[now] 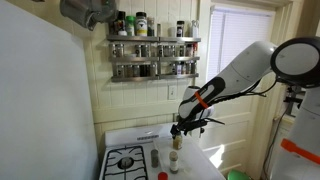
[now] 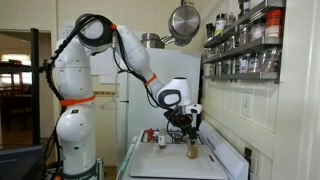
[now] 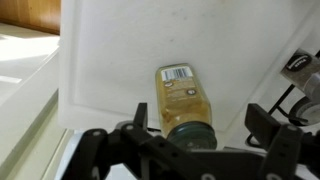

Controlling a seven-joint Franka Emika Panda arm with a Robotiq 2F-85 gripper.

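Note:
A spice jar with amber-brown contents, a barcode label and a dark green lid (image 3: 183, 100) stands on the white counter, near the middle of the wrist view. My gripper is open above it, one dark finger on each side of the lid and nothing gripped. In exterior view 1 the jar (image 1: 178, 142) shows just under the gripper (image 1: 187, 129). From the other side, the jar (image 2: 192, 151) is below the gripper (image 2: 190, 131), close to the wall side of the counter. Whether the fingers reach down past the lid is hard to tell.
A stove (image 1: 125, 161) adjoins the counter on the left. Several small jars stand near it, one with a red lid (image 1: 163, 176). Spice racks (image 2: 246, 60) line the wall above. Bare counter (image 3: 120, 45) surrounds much of the jar.

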